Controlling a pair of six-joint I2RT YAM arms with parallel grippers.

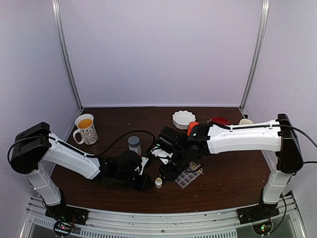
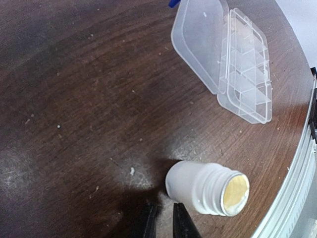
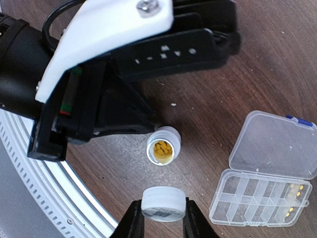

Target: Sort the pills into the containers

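Observation:
An open white pill bottle (image 1: 158, 182) stands on the table with yellow pills inside, its mouth facing up in the right wrist view (image 3: 163, 148). My left gripper is slightly open, with nothing between its fingertips. The bottle (image 2: 198, 187) is outside those fingers, close against their side; contact is hard to judge. My right gripper is shut on a white cap (image 3: 163, 201), held above the table. A clear pill organizer (image 3: 257, 201) lies with its lid open; a few yellow pills are in its end compartments.
Behind the left gripper stands a grey-lidded jar (image 1: 134, 144). Farther back are a patterned mug (image 1: 87, 133), a white scalloped bowl (image 1: 183, 118), a red-orange lid (image 1: 192, 128) and a red dish (image 1: 219, 120). The table's front edge (image 1: 163, 212) is near the bottle.

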